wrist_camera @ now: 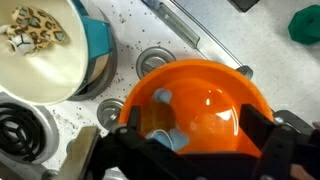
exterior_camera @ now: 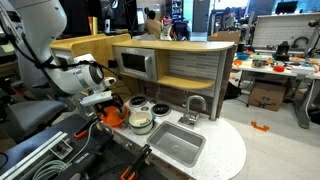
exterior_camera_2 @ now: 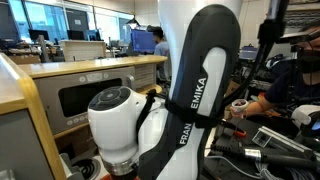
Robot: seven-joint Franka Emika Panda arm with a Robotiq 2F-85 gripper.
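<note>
In the wrist view an orange bowl (wrist_camera: 215, 85) lies beneath my gripper. The gripper's dark fingers (wrist_camera: 96, 155) stand wide apart over the bowl, one at each side. Inside the bowl, towards its left, lie a small brownish item (wrist_camera: 158, 120) and something pale bluish; I cannot tell what they are. Nothing shows held between the fingers. In exterior view 1 the orange bowl (exterior_camera: 110, 116) sits at the counter's left end, close by the arm's white hand. The arm hides most of the workspace in exterior view 2.
A teal pot (wrist_camera: 98, 38) with a spotted plush toy (wrist_camera: 38, 28) inside stands beside the bowl. Black burners (wrist_camera: 20, 130) lie near it. To the right are a sink (exterior_camera: 178, 145) and faucet (exterior_camera: 195, 105); a microwave (exterior_camera: 135, 62) stands behind.
</note>
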